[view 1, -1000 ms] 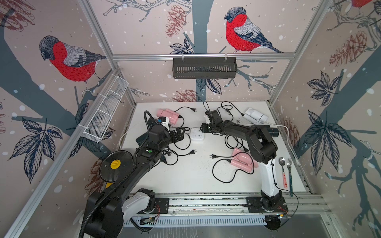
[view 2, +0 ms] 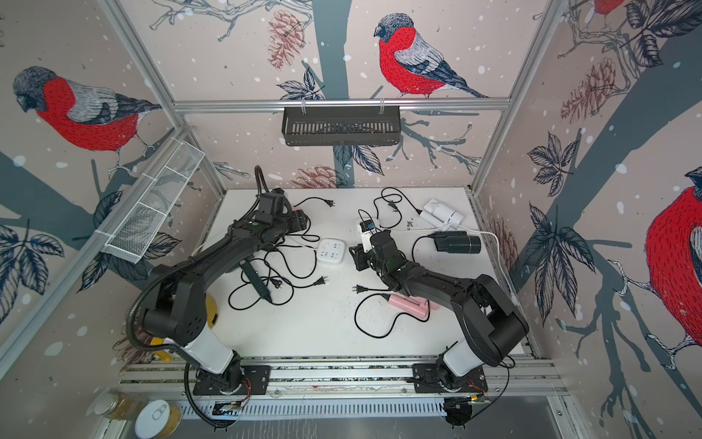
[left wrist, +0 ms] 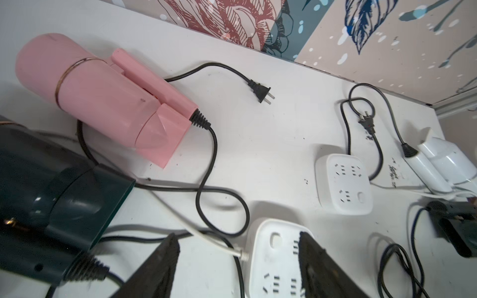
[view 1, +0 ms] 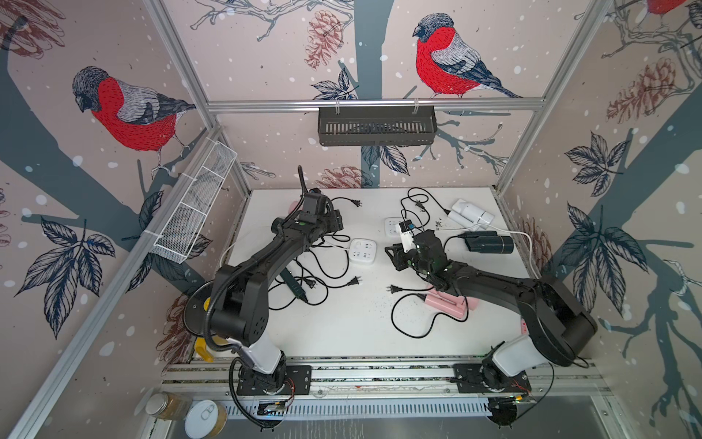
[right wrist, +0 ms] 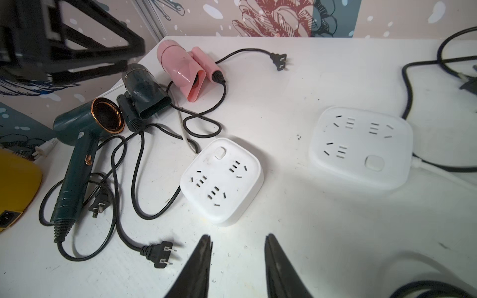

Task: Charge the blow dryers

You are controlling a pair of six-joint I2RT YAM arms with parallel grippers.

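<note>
My left gripper is raised at the back left, open above the white socket block (left wrist: 278, 258) and cords. My right gripper is right of that block; its fingertips show apart at the bottom of the right wrist view, anything lower between them hidden. A second socket block (right wrist: 360, 144) stands behind. A pink dryer (left wrist: 94, 96) and dark green dryers (left wrist: 44, 183) lie on the left with loose plugs (left wrist: 260, 92). A white dryer (view 1: 471, 213), dark dryer (view 1: 488, 243) and pink dryer (view 1: 446, 303) lie on the right.
A pot with yellow parts (right wrist: 15, 183) stands at the left edge. A wire rack (view 1: 190, 201) and dark basket (view 1: 376, 126) hang on the frame. The table's front middle (view 1: 351, 329) is mostly clear.
My left arm has swung toward the back, its gripper over the white socket block and cords. The right arm has shifted rightward and toward the front, away from the middle socket block.
</note>
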